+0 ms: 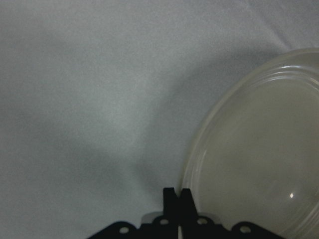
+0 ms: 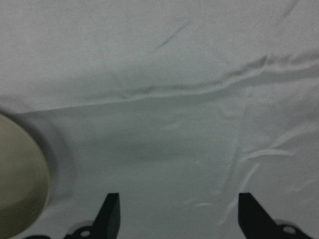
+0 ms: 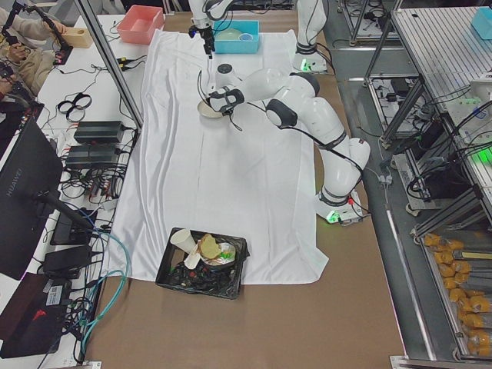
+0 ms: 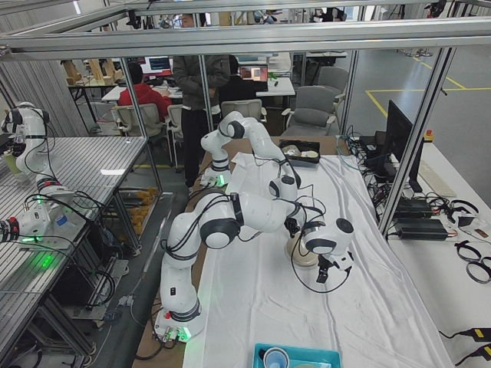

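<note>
A pale shallow round dish lies on the white cloth, also seen in the camera left view, partly under the arms. In the left wrist view my left gripper is shut at the dish's rim, its fingertips close together; whether the rim is between them is unclear. In the right wrist view my right gripper stands open over bare cloth, the dish to its left.
A turquoise bin with dishes stands at one end of the cloth, a black lined bin with waste at the other. The cloth between is mostly clear.
</note>
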